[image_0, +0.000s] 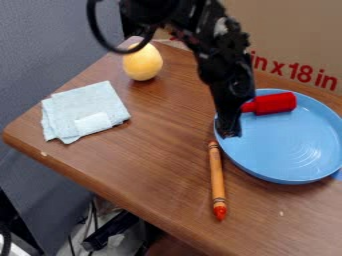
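Note:
My black gripper points down at the left rim of a blue plate, just above the upper end of an orange crayon lying on the table. A red cylindrical object lies on the plate's back part, to the right of my gripper, its left end partly behind the gripper. I cannot tell whether the fingers are open or shut.
A yellow round object stands at the back left of the wooden table. A folded light-blue cloth lies at the left. A cardboard box is behind the plate. The table's middle is clear.

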